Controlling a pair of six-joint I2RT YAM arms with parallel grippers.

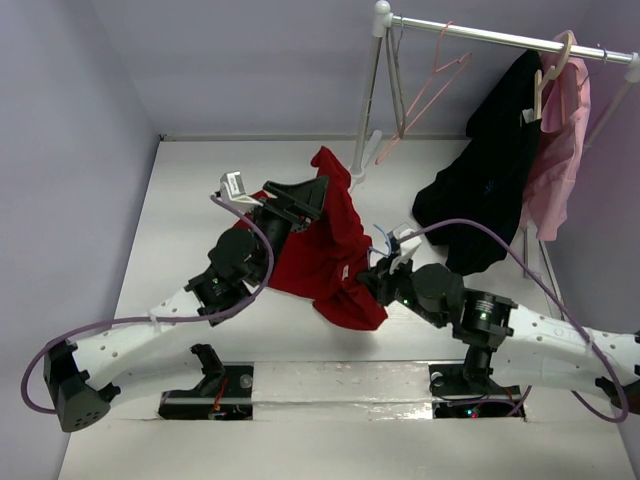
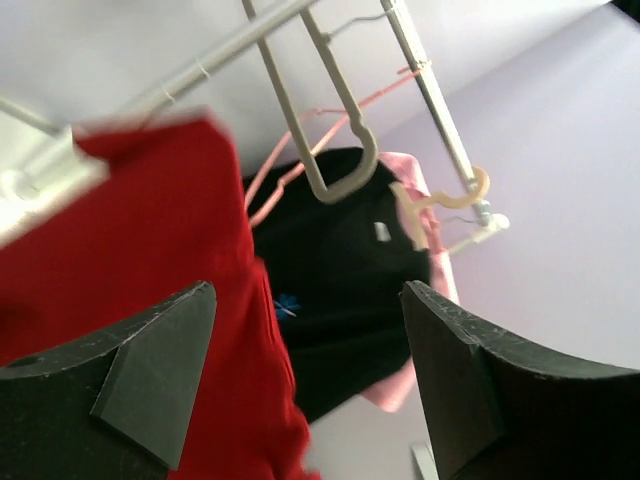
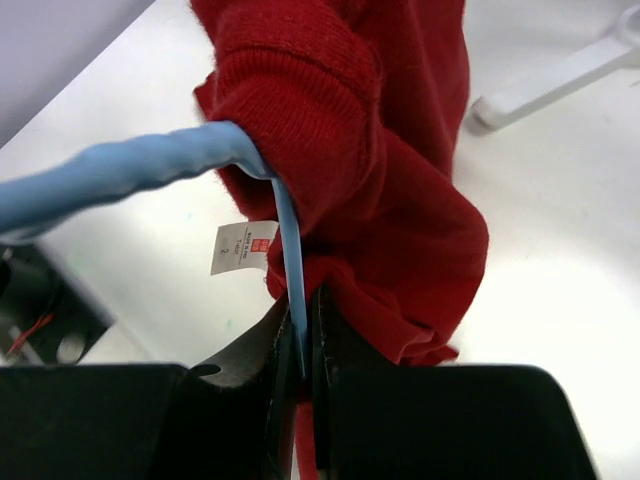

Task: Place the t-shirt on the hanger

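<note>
The red t-shirt (image 1: 318,255) hangs and spreads over the middle of the table, its upper part raised toward the rack. In the right wrist view, my right gripper is shut on the light blue hanger (image 3: 150,172), whose thin stem runs down between the fingers. The shirt's ribbed collar (image 3: 300,110) lies against the hanger's bend, and a white label (image 3: 240,247) sticks out beside it. The hanger's thick arm runs off to the left of the right wrist view. My left gripper (image 1: 305,198) stands open above the shirt's left side; red cloth (image 2: 190,250) shows beyond its parted fingers, not gripped.
A white rack rail (image 1: 500,36) crosses the back right, carrying a grey hanger (image 1: 397,85), a pink hanger (image 1: 435,80), a black garment (image 1: 485,170) and a pink garment (image 1: 556,160). The table's left side (image 1: 170,230) is clear.
</note>
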